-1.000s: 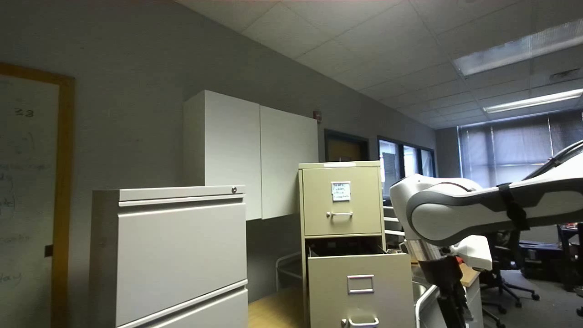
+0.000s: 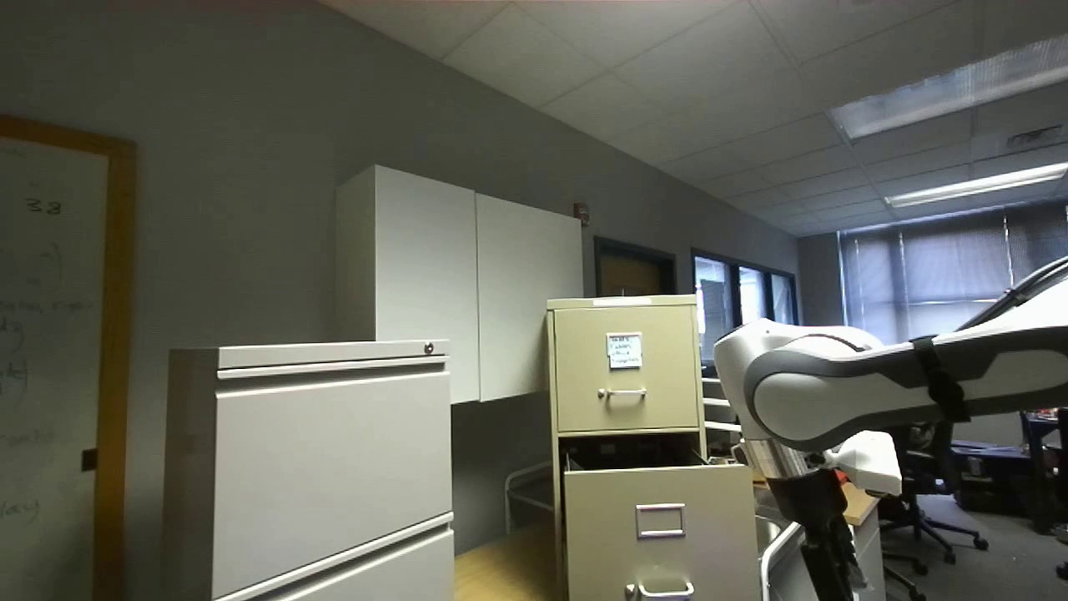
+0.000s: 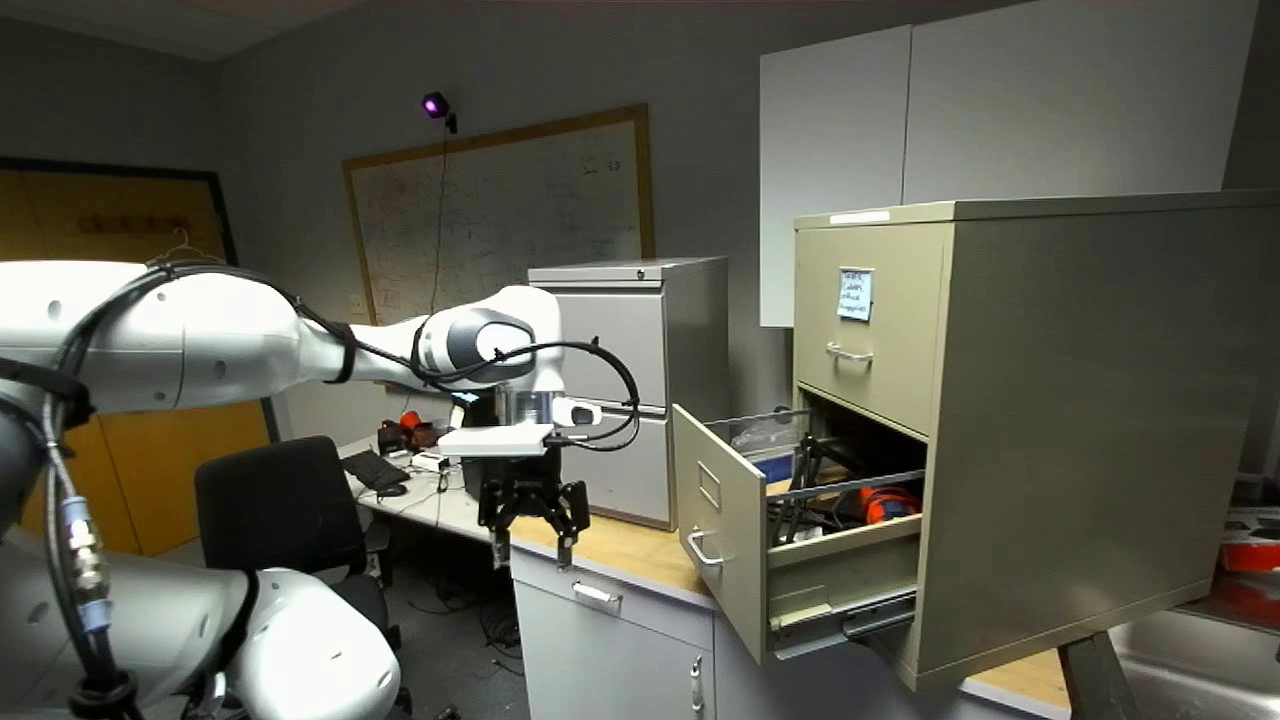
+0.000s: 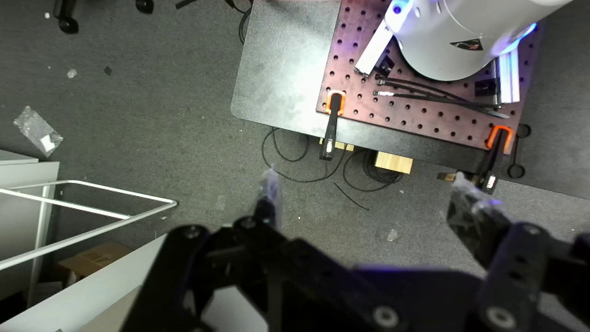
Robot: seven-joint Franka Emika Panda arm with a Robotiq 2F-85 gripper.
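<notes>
My gripper hangs fingers-down in front of the filing cabinets, its fingers spread wide. In the wrist view the gripper has floor, black cables and a wooden block showing between its two fingertips. The beige filing cabinet has its lower drawer pulled out, to the right of my gripper and apart from it. Tools and an orange-red item lie inside that drawer. Its upper drawer, with a handwritten label, is closed.
A grey filing cabinet stands on the wooden counter behind my gripper, drawers closed. An office chair stands at the left. Below, clamps hold the pegboard base plate to a table. Open floor lies under the gripper.
</notes>
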